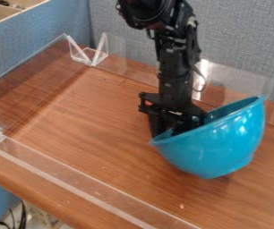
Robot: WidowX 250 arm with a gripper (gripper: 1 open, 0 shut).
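Observation:
A large turquoise bowl [218, 143] is tilted on the right of the wooden table, its near-left rim lowered and its right rim raised. My black gripper [166, 121] is low at the bowl's left rim, against or just beside it. Its fingertips are dark and largely hidden, so whether they are open or shut on anything does not show.
The wooden table [80, 125] is clear to the left and front. A clear plastic strip runs along its near edge, with clear brackets at the corners. A grey padded wall [241, 49] stands behind.

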